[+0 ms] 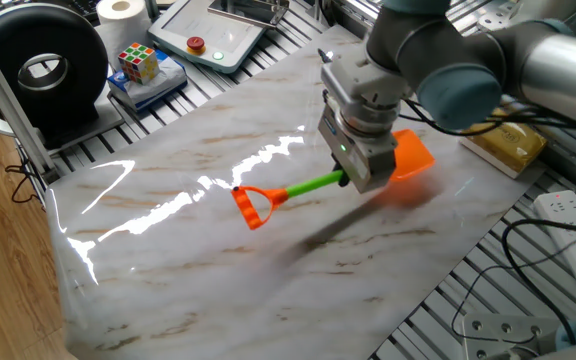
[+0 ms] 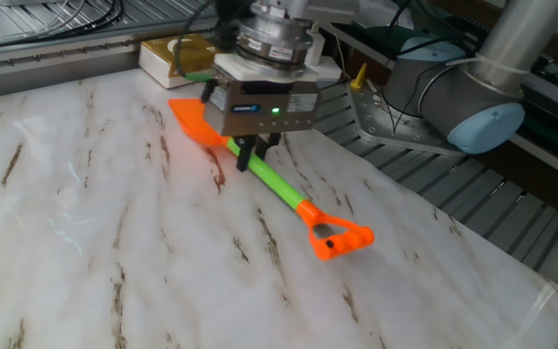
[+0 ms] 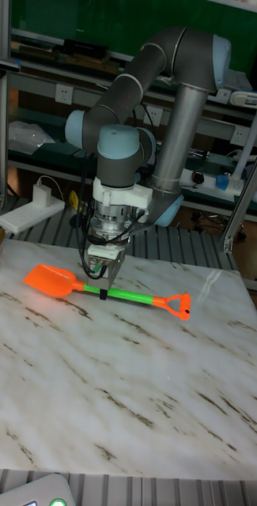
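A toy shovel with an orange blade [image 1: 411, 157], a green shaft [image 1: 313, 184] and an orange D-shaped handle [image 1: 253, 208] hangs above the marble-patterned table. My gripper [image 2: 251, 155] is shut on the green shaft, close to the blade end. Its dark fingers [image 3: 103, 294] straddle the shaft in the third exterior view. In the first exterior view the shovel's shadow falls on the tabletop [image 1: 198, 270], apart from the shovel itself. The gripper body covers part of the shaft there.
A yellow box [image 1: 504, 145] lies near the table edge on the blade side. A Rubik's cube [image 1: 138, 62] on a blue-and-white pack, a black spool [image 1: 43, 70] and a tablet with a red button [image 1: 196, 45] stand beyond the far-left edge. Most of the tabletop is bare.
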